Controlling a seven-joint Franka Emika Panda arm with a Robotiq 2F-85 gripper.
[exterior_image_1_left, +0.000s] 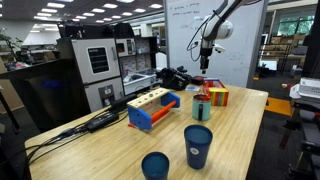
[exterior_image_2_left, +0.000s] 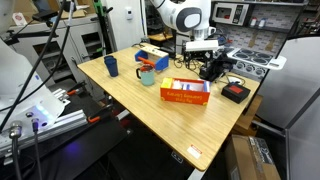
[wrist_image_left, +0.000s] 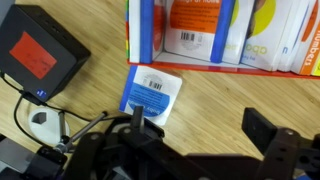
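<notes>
In the wrist view my gripper is open, with its dark fingers wide apart and only bare tabletop between them. A red-edged box (wrist_image_left: 215, 68) of colourful upright cards or booklets lies just beyond the fingers. Beside it, toward the left finger, a white card with a blue label (wrist_image_left: 152, 94) rests on the wood. The same box (exterior_image_2_left: 185, 95) stands near the middle of the table in exterior view 2, and the black gripper (exterior_image_2_left: 210, 72) is close behind it. In exterior view 1 the black gripper (exterior_image_1_left: 179, 78) appears behind the box (exterior_image_1_left: 218, 95).
A black box (wrist_image_left: 38, 55) with red lettering and some cables lie left of the card. A green mug (exterior_image_1_left: 201, 107), dark blue cups (exterior_image_1_left: 197, 146) and a wooden rack with blue ends (exterior_image_1_left: 153, 107) stand elsewhere on the table. The table's near right (exterior_image_2_left: 185, 145) is mostly clear.
</notes>
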